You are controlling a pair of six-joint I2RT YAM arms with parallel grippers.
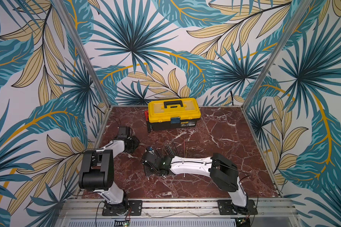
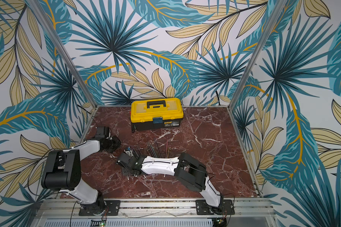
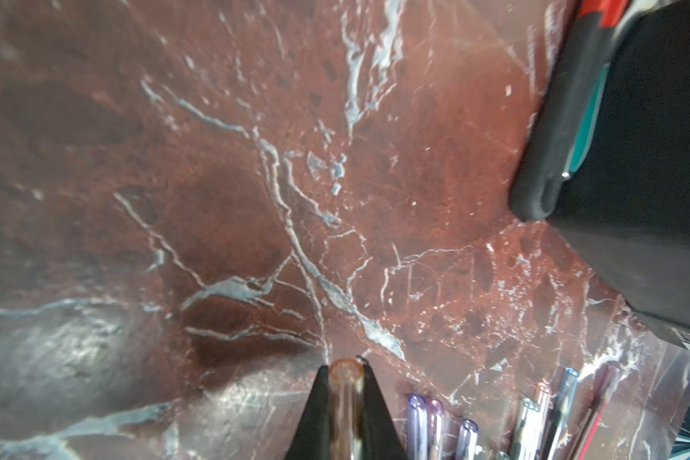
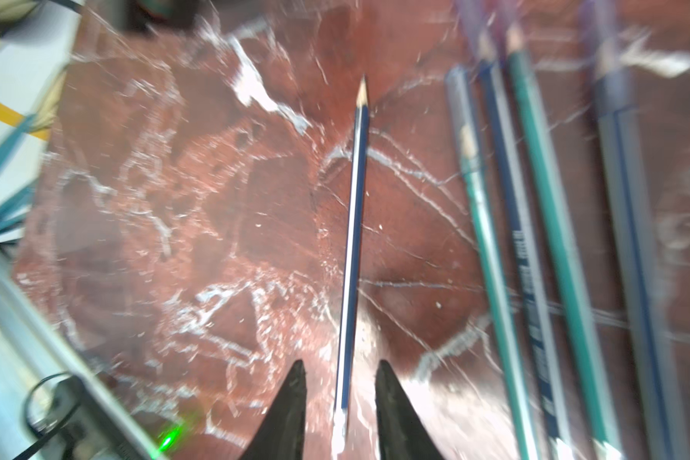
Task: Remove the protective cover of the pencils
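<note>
My left gripper, on the left of the table, is shut on what looks like a clear pencil cover [image 3: 345,406]; no pencil is visible in it. In the right wrist view, my right gripper is part open over an uncapped dark blue pencil [image 4: 352,230], with nothing gripped. To its right lie several pencils, including a teal one with a clear cover [image 4: 483,222], a dark blue one [image 4: 517,230] and another teal one [image 4: 552,214], most with covers over their tips. Further covered pens or pencils [image 3: 415,418] show at the lower edge of the left wrist view.
A yellow-and-black toolbox [image 1: 174,113] stands at the back centre, with red-handled tools [image 3: 559,115] against its side. The table's right part [image 1: 246,151] is mostly clear. Both arms reach over the left and middle of the table.
</note>
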